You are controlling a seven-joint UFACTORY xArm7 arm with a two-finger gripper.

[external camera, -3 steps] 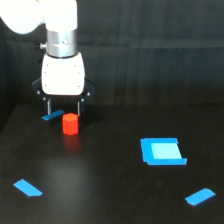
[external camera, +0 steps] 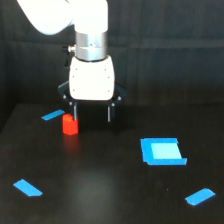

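Observation:
A small red cube (external camera: 69,125) rests on the dark table, left of the middle. My white gripper (external camera: 93,113) hangs just to the right of the cube, pointing down with its fingers spread wide. Its left fingertip (external camera: 75,113) overlaps the cube's upper right part in this view; whether they touch, I cannot tell. Only dark background shows between the fingers. On the right of the table is a light blue square (external camera: 165,151) framed in blue tape.
Blue tape strips lie at the back left (external camera: 52,115), front left (external camera: 27,188) and front right (external camera: 200,197). The dark table is clear in the middle and front. A dark curtain (external camera: 170,60) hangs behind.
My gripper has moved to the right and a little lower in the view, and it is still open. The cube stays in the same spot.

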